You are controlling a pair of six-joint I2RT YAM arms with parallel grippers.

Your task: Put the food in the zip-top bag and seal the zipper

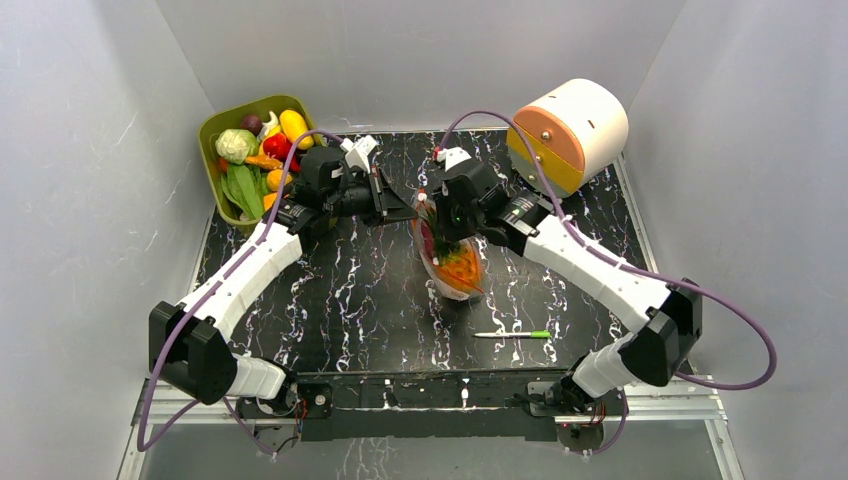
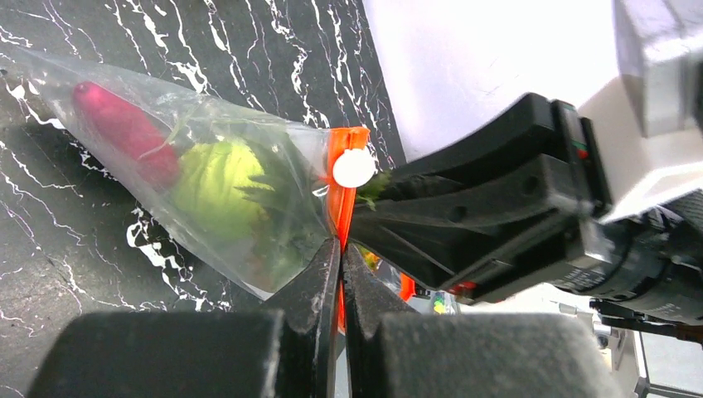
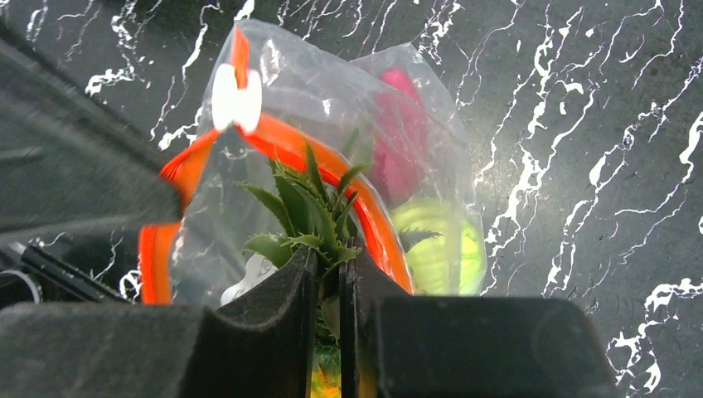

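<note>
The clear zip top bag point(image 1: 450, 270) lies in the middle of the counter with produce inside, including a pink item point(image 3: 399, 124) and a yellow-green one point(image 3: 435, 249). My left gripper is shut on the orange zipper edge point(image 2: 341, 207), below the white slider point(image 2: 353, 168). My right gripper is down in the bag's opening, its fingers close around a spiky green leafy piece point(image 3: 303, 207); whether they grip it is hard to tell.
A green bin of produce point(image 1: 240, 175) sits back left. A peach and yellow box point(image 1: 567, 130) stands back right. A green-capped pen point(image 1: 510, 334) lies at the front right. The front left counter is clear.
</note>
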